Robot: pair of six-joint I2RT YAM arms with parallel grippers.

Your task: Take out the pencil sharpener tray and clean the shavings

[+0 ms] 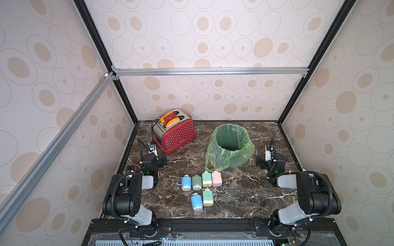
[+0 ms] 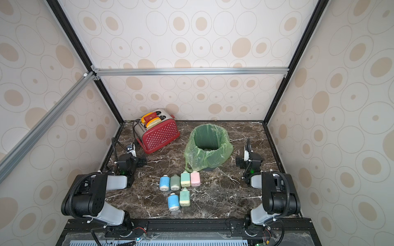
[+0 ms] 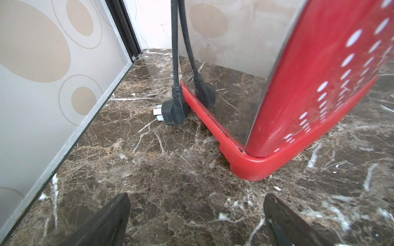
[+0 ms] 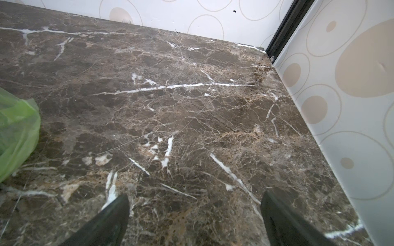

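Note:
A red and silver perforated appliance, with yellow-and-red items on top, stands at the back left; no sharpener tray can be made out. My left gripper is open and low in front of its corner, nothing between the fingers, with a black plug beside the appliance. A bin lined with a green bag stands at the back centre-right. My right gripper is open over bare marble at the right, the bag partly visible at the left edge of its wrist view.
Several small blue, green and pink bottles lie in the front middle of the marble table. The back right and the area before my right gripper are clear. Walls close in on both sides and behind.

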